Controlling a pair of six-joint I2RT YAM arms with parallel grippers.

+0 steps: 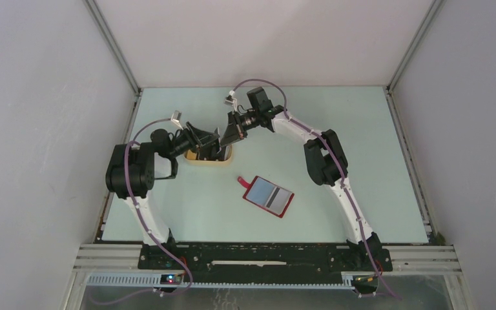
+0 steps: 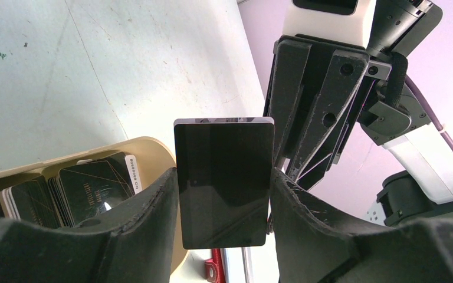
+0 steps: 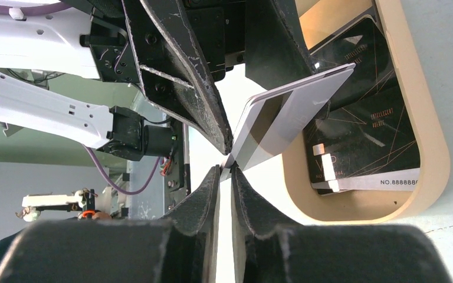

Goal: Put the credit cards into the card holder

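Note:
Above a beige box [image 1: 208, 161] [image 3: 430, 147] of dark cards [image 2: 94, 186] [image 3: 365, 147], my two grippers meet at a card [image 2: 223, 183] [image 3: 292, 115]. My right gripper [image 1: 231, 134] is shut on its lower corner. My left gripper [image 1: 210, 137] has its fingers either side of the card, part open; whether both touch it is unclear. The card shows dark in the left wrist view, pale in the right. The red-edged card holder [image 1: 268, 196] lies open toward the table's front, with a strap at its left.
The table [image 1: 381, 161] is clear on the right and at the front left. Walls surround it on the sides and back. Both arms reach in from the front edge.

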